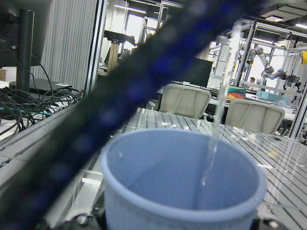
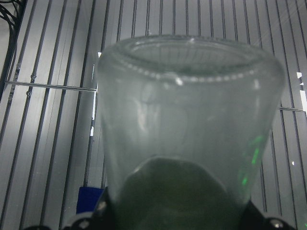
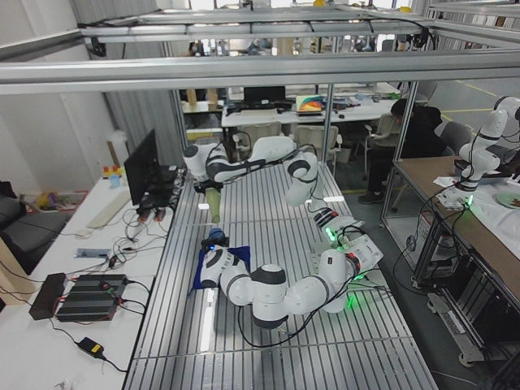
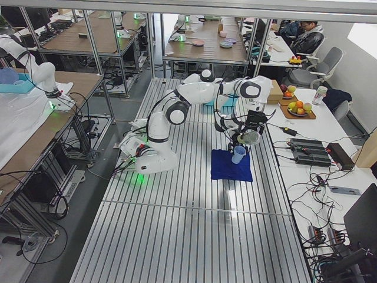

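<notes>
A light blue cup [image 4: 238, 156] [image 1: 184, 191] is held by my left gripper [image 3: 216, 244] over a dark blue cloth [image 4: 230, 171] [image 2: 87, 199]. My right gripper [image 3: 209, 190] is shut on a clear glass container [image 3: 213, 205] [image 2: 192, 110] holding greenish-looking contents, tilted above the cup. In the left wrist view a thin clear stream [image 1: 223, 91] runs down into the cup. A blurred dark band crosses that view above the cup; what it is I cannot tell.
The slatted metal table [image 4: 177, 236] is largely clear around the cloth. A side desk [image 3: 65, 341] with a monitor [image 3: 144, 166], power units and cables runs along one edge. Frame posts and rails surround the workspace.
</notes>
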